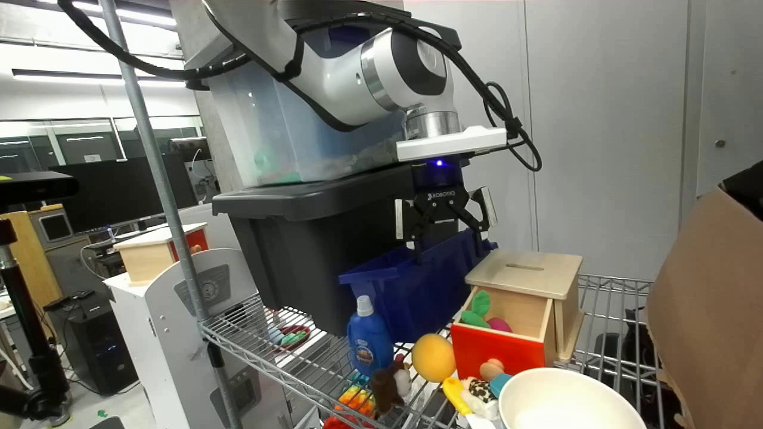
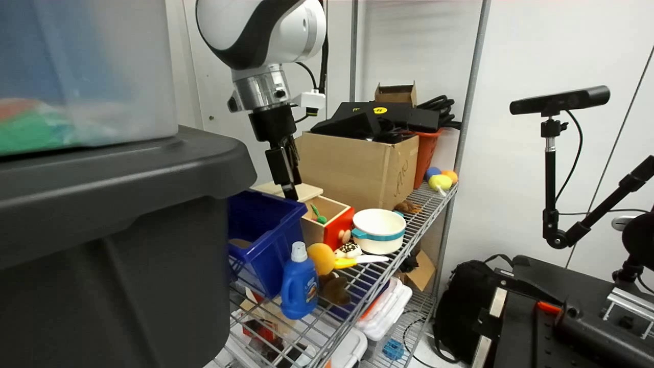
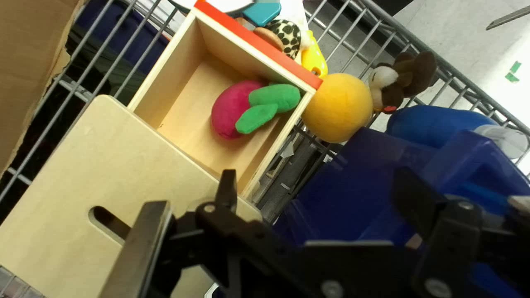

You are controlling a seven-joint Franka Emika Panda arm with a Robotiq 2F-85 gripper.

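Observation:
Above the blue bin, my gripper hangs open, fingers spread and nothing between them. In the wrist view its fingertips reach over the wooden box's lid edge on one side and the blue bin on the other. The wooden box stands beside the bin with its red-fronted drawer pulled out. Inside that drawer lies a magenta plush vegetable with green leaves. An orange ball rests against the drawer's outer corner. What the bin holds is mostly hidden.
A blue detergent bottle, a brown plush toy, a yellow-handled knife and a white pot crowd the wire shelf's front. The black tote flanks the bin; a cardboard box stands at the other end.

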